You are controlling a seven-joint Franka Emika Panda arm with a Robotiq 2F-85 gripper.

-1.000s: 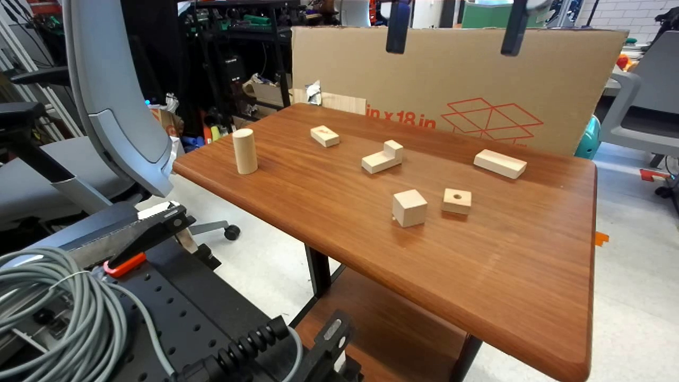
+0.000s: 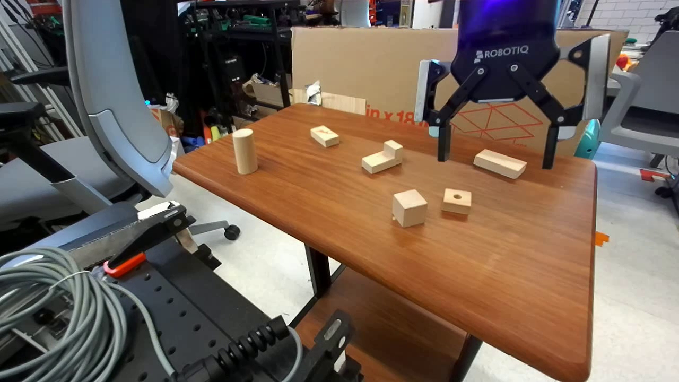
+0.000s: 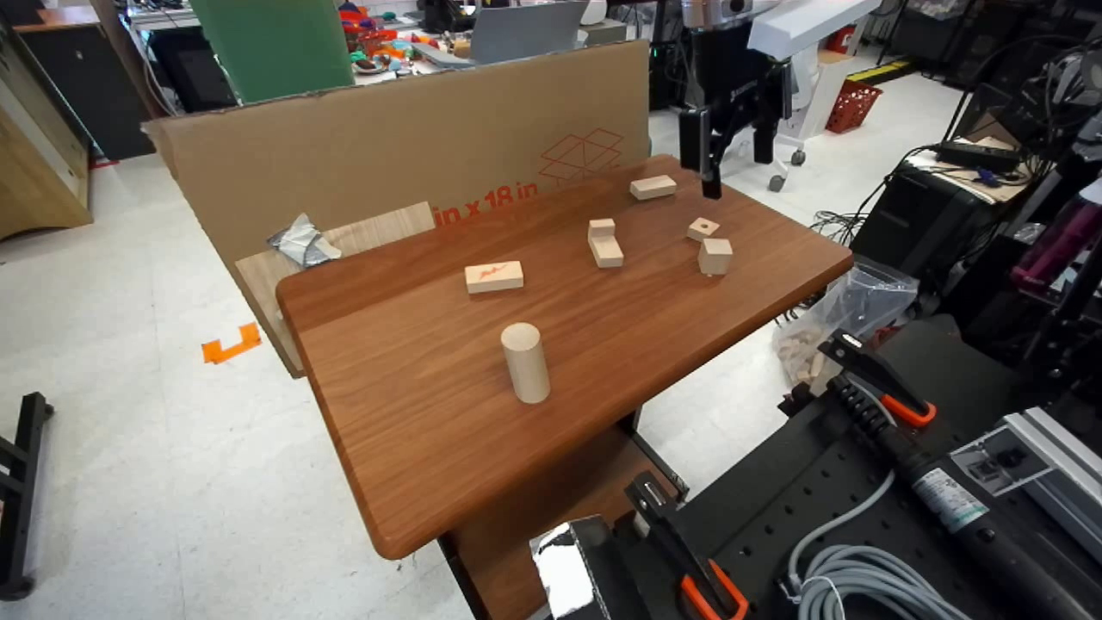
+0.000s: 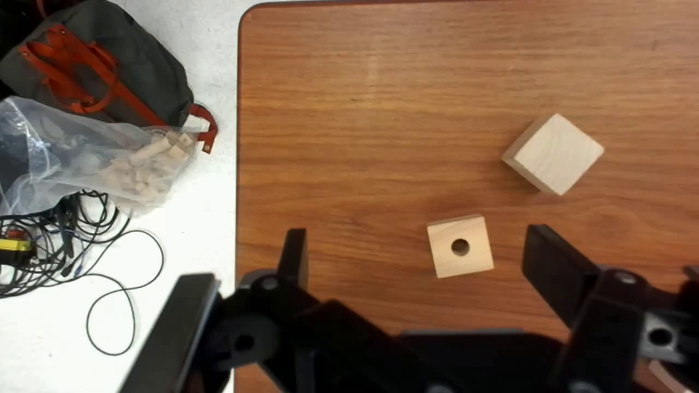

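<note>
Above the right part of the table, my gripper (image 2: pixel 495 162) hangs open, its dark fingers wide apart and nothing between them. In the wrist view the square block with a hole (image 4: pixel 462 262) lies ahead of the fingertips, within the span of the fingers, and a plain cube (image 4: pixel 558 156) sits beyond it to the right. A long flat block (image 2: pixel 500 164) rests at the table's back right. Mid-table is an L-shaped piece (image 2: pixel 383 158); a small flat block with a reddish mark (image 3: pixel 493 275) lies farther along, and a cylinder (image 3: pixel 527 363) stands upright near the front edge.
A cardboard sheet (image 2: pixel 382 70) stands along the back edge of the wooden table (image 2: pixel 509 286). Bare tabletop spreads in front of the cube and around the cylinder. On the floor beside the table lies a clear bag of wood pieces (image 4: pixel 141 164).
My gripper has come down from the top edge of exterior view 1 and shifted right; its fingers appear open in both frames. The blocks have not moved.
</note>
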